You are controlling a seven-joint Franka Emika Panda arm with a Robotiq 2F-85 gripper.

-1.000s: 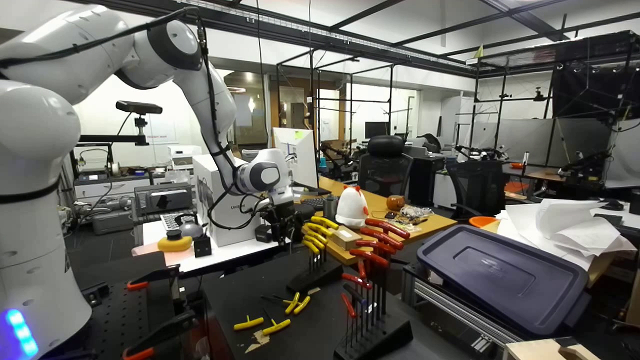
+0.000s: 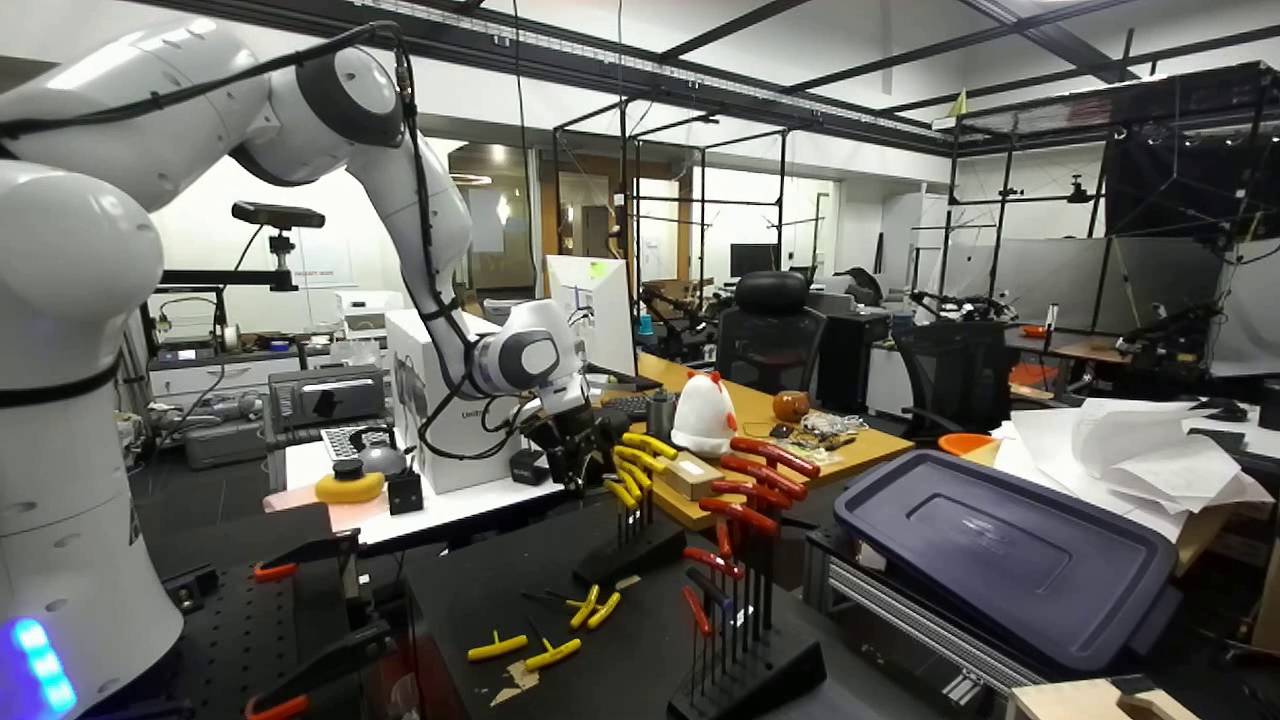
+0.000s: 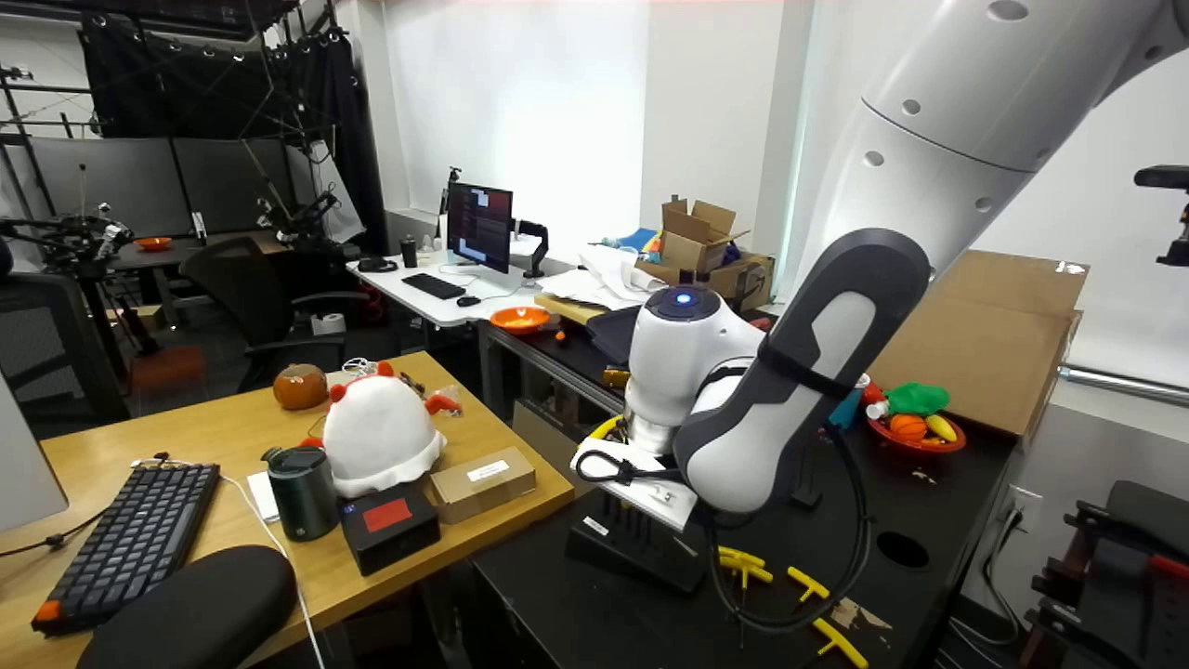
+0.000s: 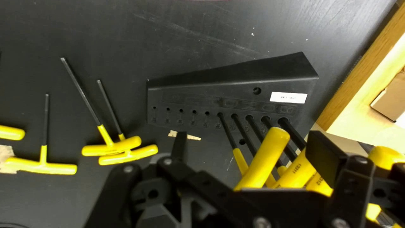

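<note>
My gripper stands open in the wrist view, with one finger [image 4: 180,146] left and the other [image 4: 325,154] right. Several yellow T-handle hex keys [image 4: 265,157] stand in a black holder [image 4: 227,81], their handles showing across the gap and partly behind the right finger. Whether a handle touches the gripper, I cannot tell. A row of smaller holes at the holder's left is empty. Loose yellow T-handle keys [image 4: 114,147] lie flat on the black table to the left. In exterior view 1 the gripper [image 2: 584,470] hangs close beside the standing yellow handles [image 2: 644,454].
A second holder [image 2: 756,678] with red-handled keys [image 2: 768,462] stands nearer on the same table. Beyond the table's edge is a wooden desk [image 3: 507,518] with a cardboard box [image 3: 482,485] and white plush toy [image 3: 379,435]. A red bowl [image 3: 916,441] sits at the table's other end.
My gripper has shifted slightly right in exterior view 1 and tilted, closer to the standing yellow handles. The keys and holders look unmoved.
</note>
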